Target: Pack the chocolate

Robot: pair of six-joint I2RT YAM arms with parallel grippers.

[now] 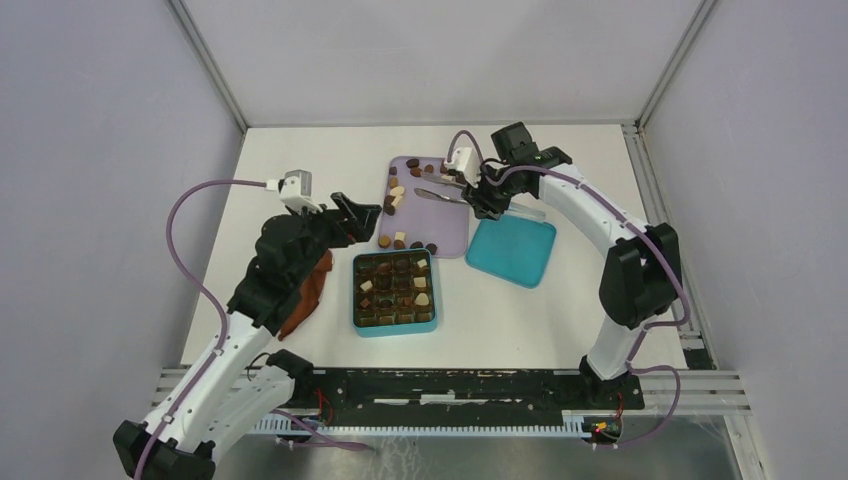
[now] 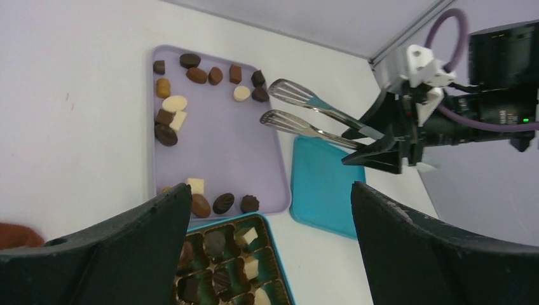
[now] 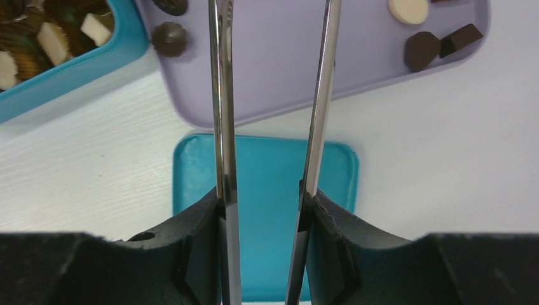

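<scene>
A lilac tray (image 1: 425, 230) holds chocolates of several shapes, dark, brown and cream, mostly round its edges. Below it sits a blue box (image 1: 394, 329) with a gold compartment insert, many compartments holding chocolates. My right gripper (image 1: 440, 186), holding long metal tongs with spatula ends, hangs over the tray's right part, the tongs' jaws apart and nothing seen between them. My left gripper (image 1: 355, 220) is open above the area left of the tray; in the left wrist view its empty fingers frame the tray and box.
An empty teal tray (image 1: 511, 253) lies right of the lilac tray. A brown cloth-like item (image 1: 308, 295) lies left of the box, under the left arm. The white table is clear at the back and lower right.
</scene>
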